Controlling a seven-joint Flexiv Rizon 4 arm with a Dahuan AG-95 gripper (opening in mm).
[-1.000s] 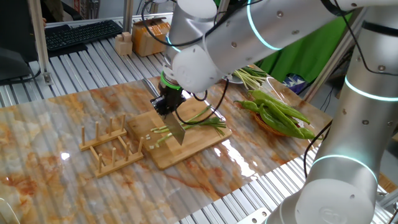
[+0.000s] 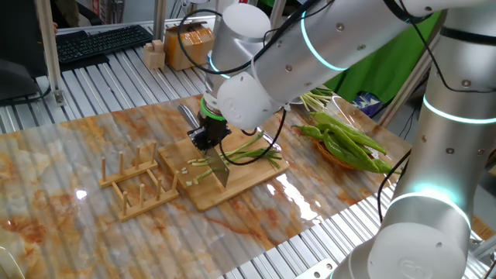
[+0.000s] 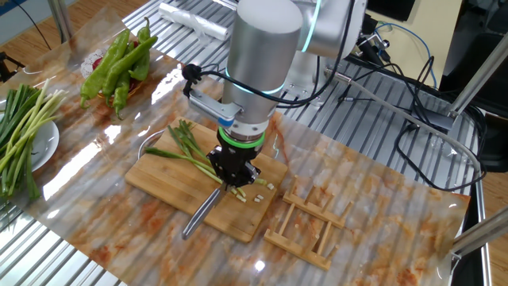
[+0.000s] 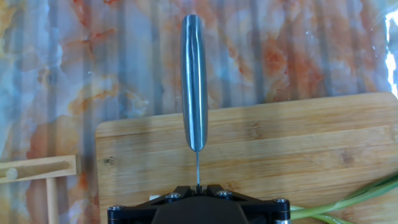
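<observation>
My gripper (image 2: 208, 141) is shut on a metal knife, whose shiny handle (image 4: 194, 84) points away from the fingers in the wrist view. The broad blade (image 2: 218, 167) hangs upright below the gripper, its lower edge at the wooden cutting board (image 2: 213, 201). Green onions (image 3: 186, 144) lie across the board around the blade. Several short cut pieces (image 3: 259, 198) lie near their white ends. In exterior view 2 the gripper (image 3: 232, 176) covers the middle of the stalks, and the knife handle (image 3: 204, 213) slants over the board's edge. Exact contact of blade and stalks is unclear.
Close beside the board stands a wooden peg rack (image 2: 147, 204). Green peppers (image 2: 341, 142) fill a basket on the board's other side, with more green onions on a white plate (image 3: 46, 146) beyond. Open marble-patterned tabletop (image 2: 62, 232) lies in front of the rack.
Over the last second the gripper and knife have come down, bringing the blade lower to the board. Between about a second ago and now the gripper's position differs only slightly.
</observation>
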